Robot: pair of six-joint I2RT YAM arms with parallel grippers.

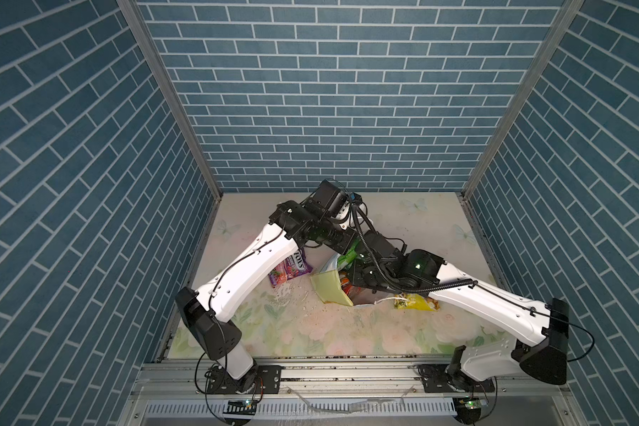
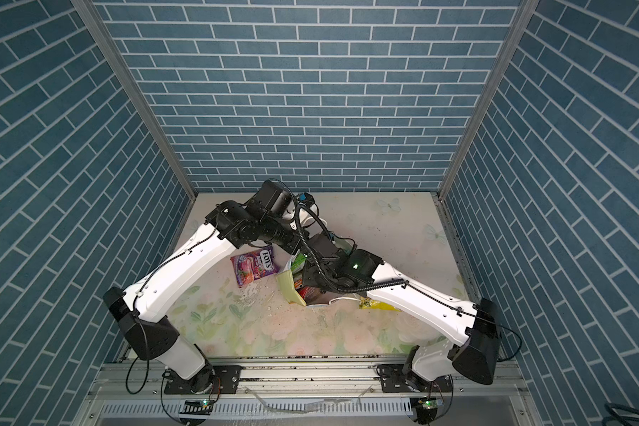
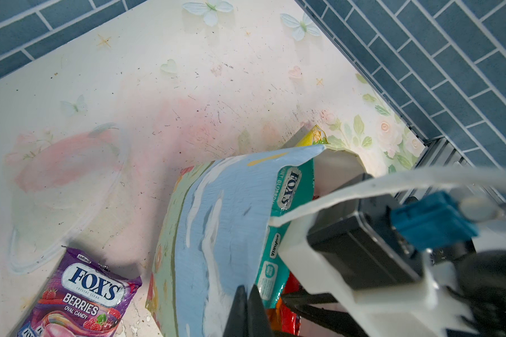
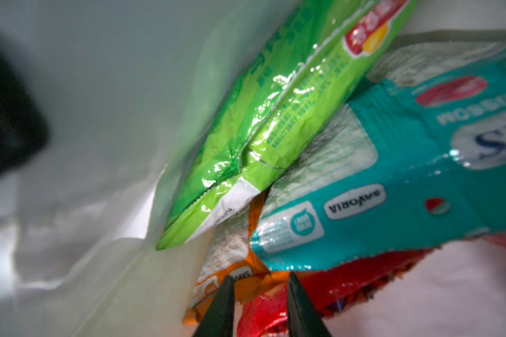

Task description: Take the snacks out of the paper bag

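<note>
The paper bag [image 3: 219, 224] lies tipped with its mouth toward the right arm. Inside it, in the right wrist view, are a green pack [image 4: 281, 123], a teal Fox's pack [image 4: 371, 191], an orange pack [image 4: 222, 275] and a red pack [image 4: 264, 309]. My right gripper is open in the bag's mouth, its fingertips spread in front of the red and orange packs. My left gripper is shut at the bag's edge; whether the thin paper is between its fingers cannot be told. A purple Fox's pack [image 3: 78, 297] lies outside, left of the bag.
A yellow pack [image 1: 417, 302] lies on the table to the right of the bag, beneath the right arm. Both arms crowd together over the bag. The back and front of the table [image 1: 319, 337] are clear.
</note>
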